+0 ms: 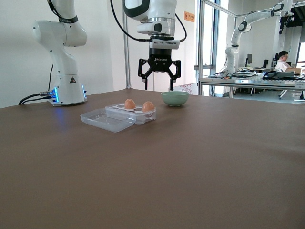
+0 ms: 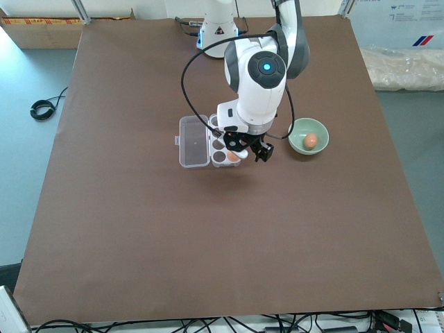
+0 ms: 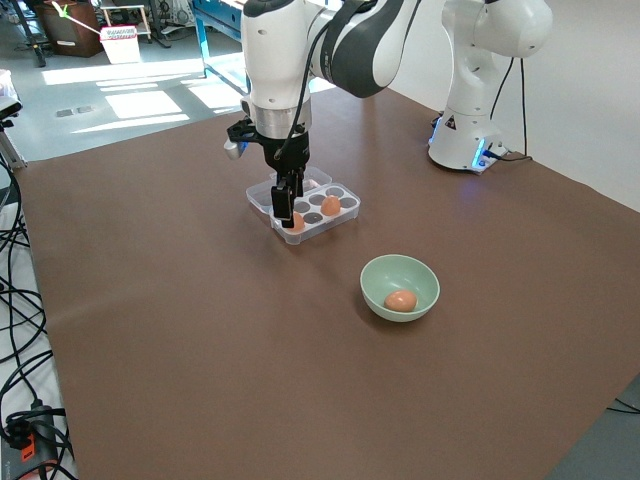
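Observation:
My black gripper [image 1: 158, 82] hangs above the table, its fingers spread open with nothing visible between them; in the right view it hides part of the egg carton. The clear carton [image 1: 119, 117] has its lid folded out and holds two brown eggs, one [image 1: 129, 104] toward the left and another [image 1: 148, 107] toward the right in the top view. A pale green bowl [image 3: 374, 280] stands apart from the carton with one brown egg [image 3: 401, 300] in it.
My white robot arm [image 3: 462, 130] stands on the table [image 2: 208, 243] behind the carton, with cables at its base. The table's front half is clear. Loose cables and devices lie along the table's edge.

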